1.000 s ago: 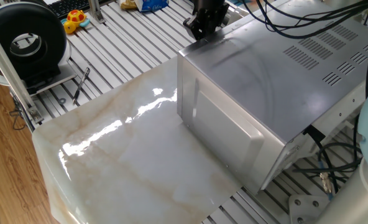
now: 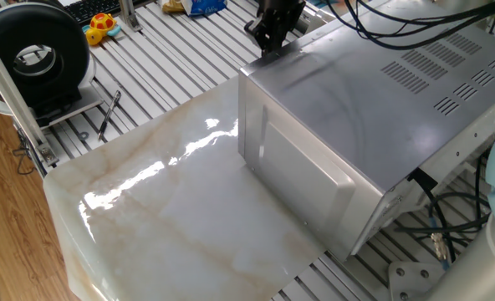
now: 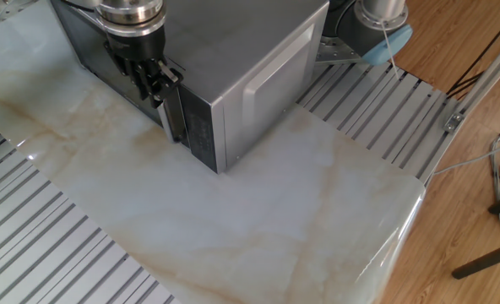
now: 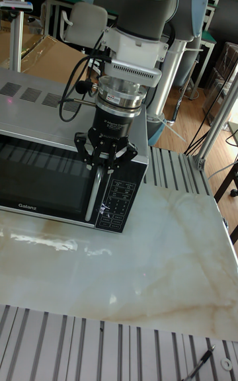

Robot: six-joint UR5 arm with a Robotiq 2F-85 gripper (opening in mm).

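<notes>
A silver microwave (image 2: pixel 373 92) with a black front stands on the marbled sheet; its door looks shut in exterior view 3. The upright metal door handle (image 4: pixel 94 196) sits left of the keypad panel (image 4: pixel 118 201). My black gripper (image 4: pixel 100 167) points down at the top of that handle, its fingers (image 4: pixel 127 156) on either side of it. Whether they press on the handle or stand slightly apart from it I cannot tell. In exterior view 2 the gripper (image 3: pixel 160 95) is beside the microwave's front, with the handle's lower part showing below. Exterior view 1 hides the fingertips behind the microwave's top edge.
The glossy marbled sheet (image 3: pixel 258 228) in front of the microwave is bare. Black cables (image 2: pixel 423 38) hang over the microwave's top. A yellow and orange toy (image 2: pixel 102 28), a pen (image 2: pixel 109 115) and a black ring-shaped device (image 2: pixel 72 42) lie farther off on the slatted table.
Over the last second my gripper has shifted very slightly left in exterior view 1. The microwave has not moved.
</notes>
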